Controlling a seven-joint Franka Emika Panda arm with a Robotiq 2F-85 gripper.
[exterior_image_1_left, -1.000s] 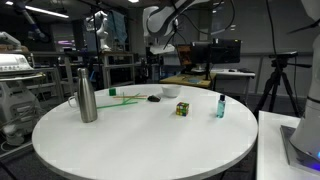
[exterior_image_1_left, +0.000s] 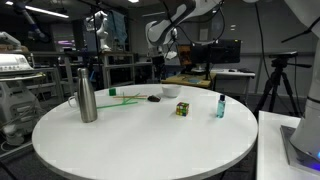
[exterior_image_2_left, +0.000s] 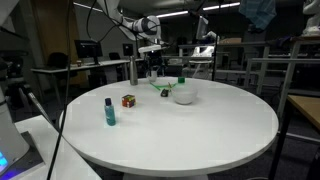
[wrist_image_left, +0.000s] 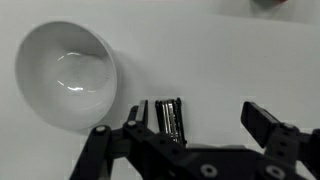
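Observation:
My gripper stands open in the wrist view, its dark fingers spread wide to the left and right. Between them, lower down, lies a small black striped object (wrist_image_left: 170, 119), its near end partly hidden by the gripper. Nothing is held. To its left sits a round white bowl (wrist_image_left: 66, 72). On the white round table, the bowl (exterior_image_1_left: 171, 90) also shows beside the dark object (exterior_image_1_left: 153, 98) in exterior view 1. Exterior view 2 has the bowl (exterior_image_2_left: 185, 94) just right of the dark object (exterior_image_2_left: 165, 93).
A multicoloured cube (exterior_image_1_left: 182, 109) and a blue bottle (exterior_image_1_left: 221, 106) stand at the right. The tall metal flask (exterior_image_1_left: 87, 97) is at the left. Green sticks (exterior_image_1_left: 122, 102) and a green block (exterior_image_1_left: 113, 92) lie farther back. The table's near part (exterior_image_2_left: 200, 140) is clear.
At the upper middle of exterior view 1, the pale shape, seemingly the arm's hand, has shifted slightly right and down. The objects on the table look unmoved.

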